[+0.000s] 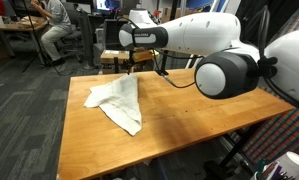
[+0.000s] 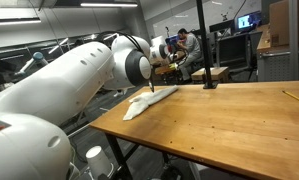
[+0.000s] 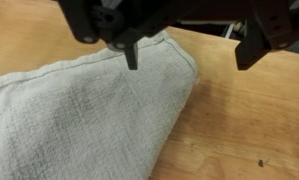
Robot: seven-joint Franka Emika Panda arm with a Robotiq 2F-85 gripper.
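Note:
A pale grey-white cloth (image 1: 117, 100) lies spread on the wooden table, creased and uneven, with one end pointing toward the near side. In the wrist view the cloth (image 3: 84, 115) fills the lower left, and its hemmed corner comes up between the two dark fingers. My gripper stands open above that corner, one finger over the cloth and the other over bare wood. Nothing is held. From the second exterior view the cloth (image 2: 149, 101) sits at the table's far left end, beneath the arm.
Bare table (image 1: 194, 118) stretches to the right of the cloth and in front of it. A yellow stick (image 2: 296, 97) lies at the right in the second exterior view. A person (image 2: 190, 50) is behind the table, among office furniture.

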